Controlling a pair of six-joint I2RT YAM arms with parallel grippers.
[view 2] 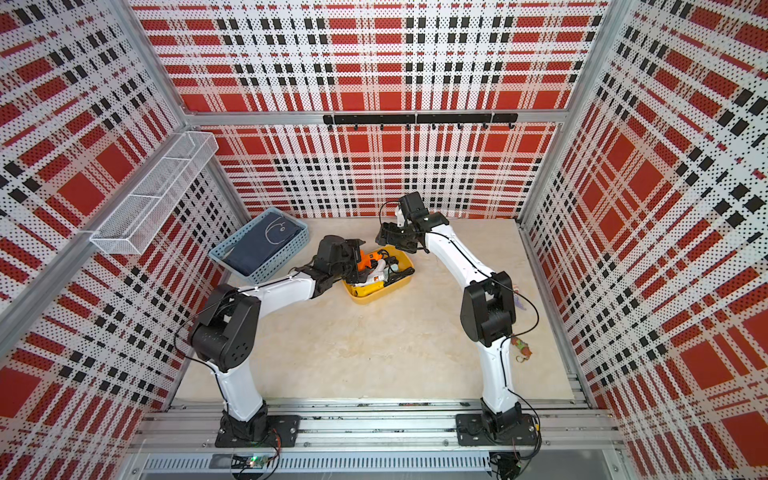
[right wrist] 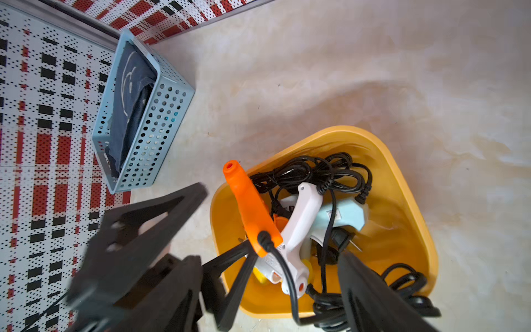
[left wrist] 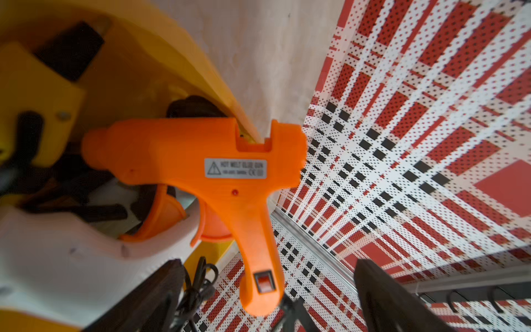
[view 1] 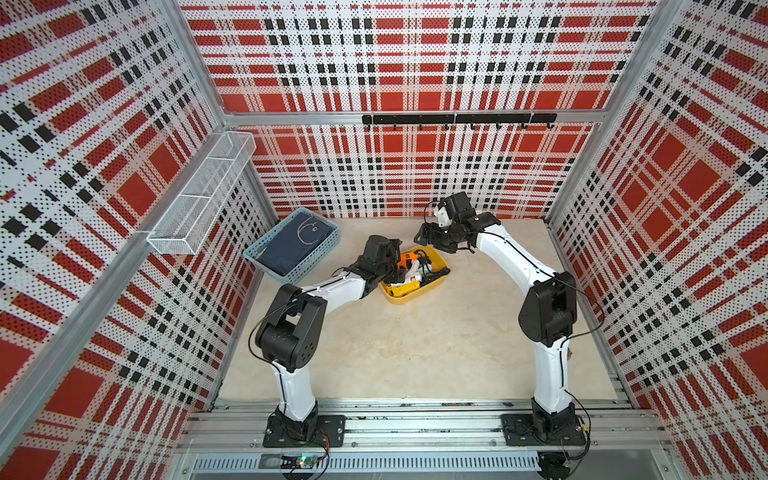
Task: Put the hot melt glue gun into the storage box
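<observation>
The orange hot melt glue gun (left wrist: 221, 160) lies on top of other items in the yellow storage box (right wrist: 412, 210). In the left wrist view its nozzle points in over the contents, and its handle end shows between the two blurred fingers. My left gripper (view 1: 400, 260) stands open at the box's left side, its fingers (right wrist: 224, 287) close beside the gun; whether they touch is unclear. At the back of the box, my right gripper (view 1: 433, 239) hovers open with nothing between its fingers. A black cord (right wrist: 284, 271) trails from the gun.
A white tool (right wrist: 303, 213), a pale blue one (right wrist: 345, 214) and coiled black cords (right wrist: 309, 171) fill the box. The blue basket (view 1: 318, 257) with dark cloth stands left. Free table lies in front. A small colourful item (view 2: 521, 347) lies front right.
</observation>
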